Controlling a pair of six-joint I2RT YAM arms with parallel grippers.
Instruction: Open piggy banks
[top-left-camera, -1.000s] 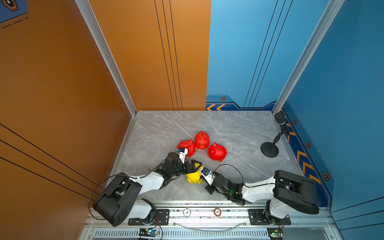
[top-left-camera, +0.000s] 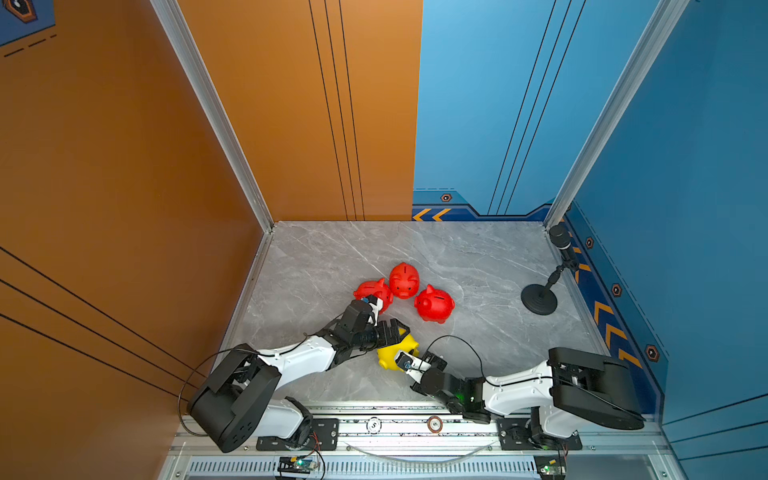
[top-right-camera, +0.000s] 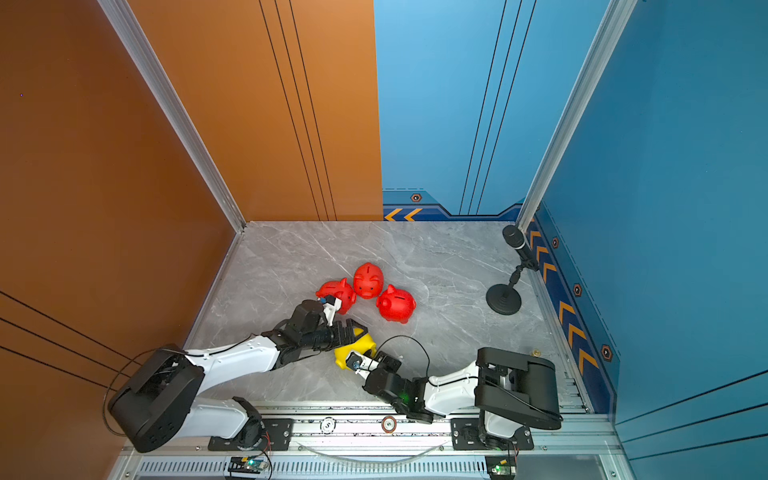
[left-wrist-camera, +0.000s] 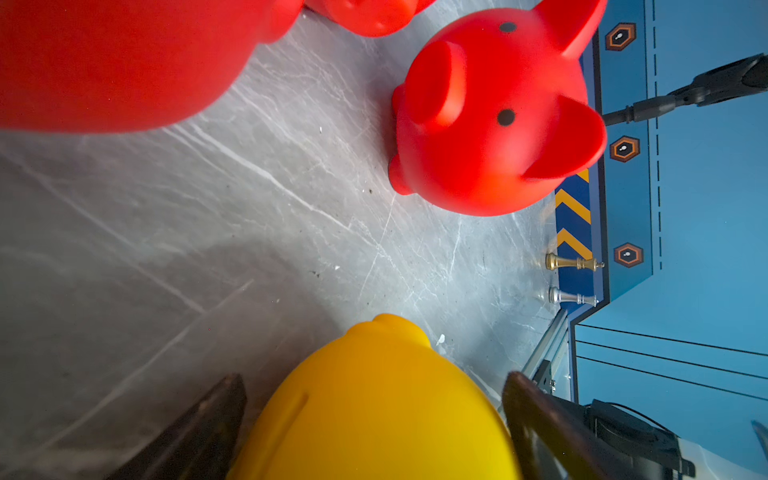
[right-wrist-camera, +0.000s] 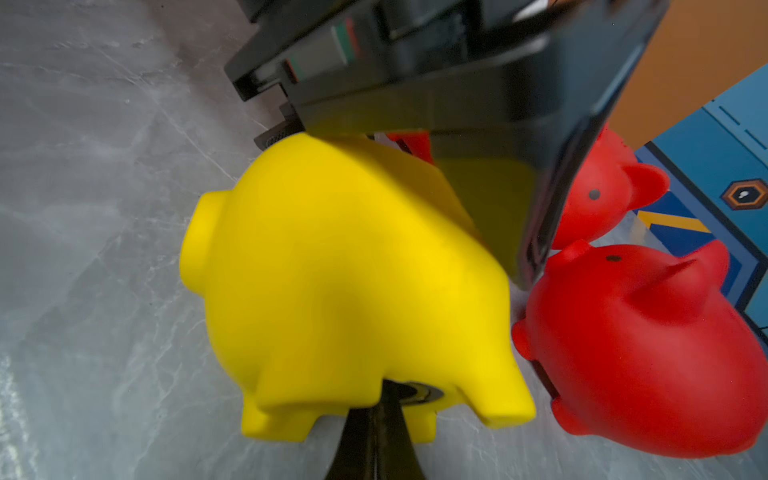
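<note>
A yellow piggy bank (top-left-camera: 392, 352) is tipped near the front centre between both grippers. My left gripper stands open around its rounded end, one finger either side in the left wrist view. My right gripper is shut low against the pig, its fingertips at the dark round opening on the pig's underside; nothing clearly shows between them. Three red piggy banks stand behind: one at left (top-left-camera: 369, 292), one middle (top-left-camera: 404, 278), one at right (top-left-camera: 434, 304).
A black microphone stand (top-left-camera: 538, 298) is at the right by the wall. Small gold (left-wrist-camera: 568, 262) and silver (left-wrist-camera: 568, 296) chess-like pieces show in the left wrist view. The table (top-left-camera: 488, 256) is otherwise clear at the back.
The yellow pig has shifted slightly right and toward the front. The right gripper has moved a little forward and down in the view; the left has moved slightly right.
</note>
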